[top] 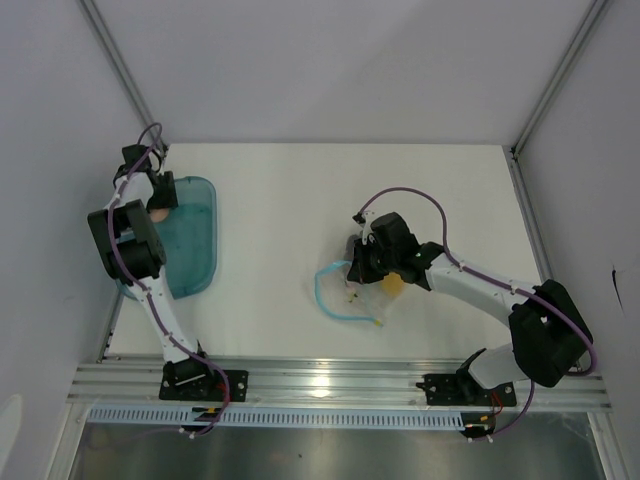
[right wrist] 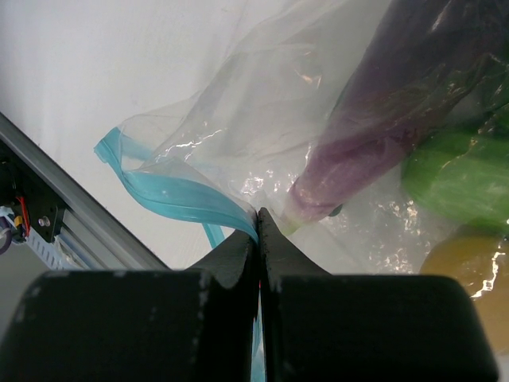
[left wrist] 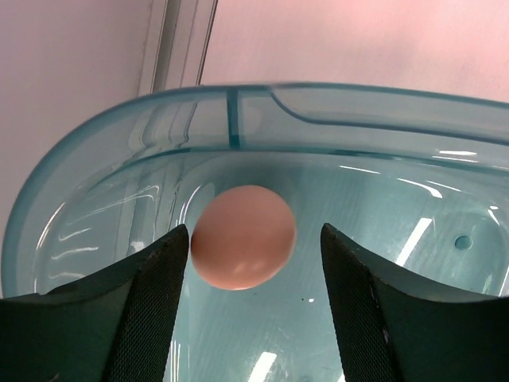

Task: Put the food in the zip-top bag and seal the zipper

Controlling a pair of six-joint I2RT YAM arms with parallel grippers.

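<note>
A round pinkish food item (left wrist: pixel 242 236) lies near a corner inside the teal tray (top: pixel 190 250) at the far left. My open left gripper is over it, a finger to either side. At centre right lies the clear zip top bag (right wrist: pixel 254 111) with a blue zipper strip (right wrist: pixel 175 195). It holds a purple eggplant-like item (right wrist: pixel 358 151), a green item (right wrist: pixel 453 175) and an orange-yellow item (right wrist: pixel 465 278). My right gripper is shut at the bag's mouth, on the blue strip.
The white table (top: pixel 270 240) is clear between tray and bag and behind the bag. Metal rails and walls border it at the sides and back.
</note>
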